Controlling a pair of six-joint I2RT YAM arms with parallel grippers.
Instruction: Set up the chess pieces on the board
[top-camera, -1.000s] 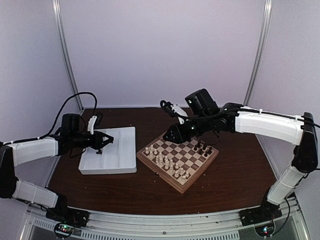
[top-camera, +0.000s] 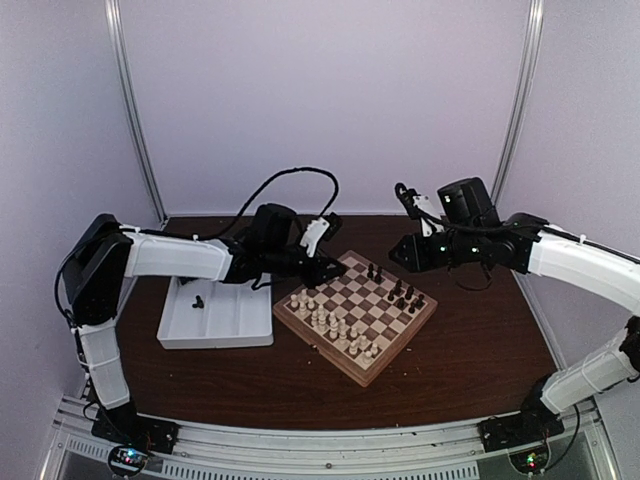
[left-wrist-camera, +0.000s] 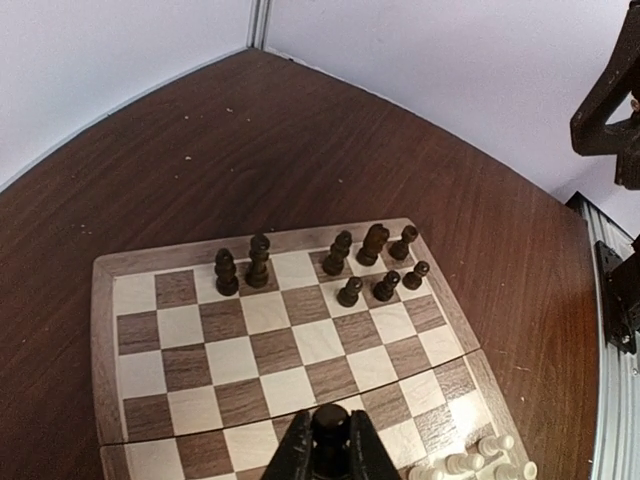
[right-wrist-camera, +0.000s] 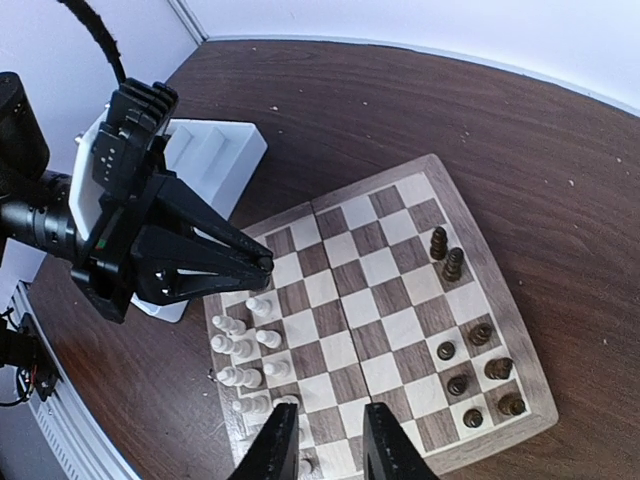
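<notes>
The chessboard (top-camera: 375, 340) holds white pieces (right-wrist-camera: 240, 376) along one side and several black pieces (left-wrist-camera: 258, 262) along the other. My left gripper hangs over the board, shut on a dark chess piece (left-wrist-camera: 330, 425) seen between its fingertips in the left wrist view. My right gripper is raised right of the left one, over the black pieces' side in the top view; its fingers are apart with no piece seen between them.
The white tray (top-camera: 215, 335) lies left of the board with a dark piece (top-camera: 198, 302) in it. The table's back and right areas are clear.
My left gripper has moved from over the tray rightward to above the board. My right arm has drawn back to the right, uncovering more of the board.
</notes>
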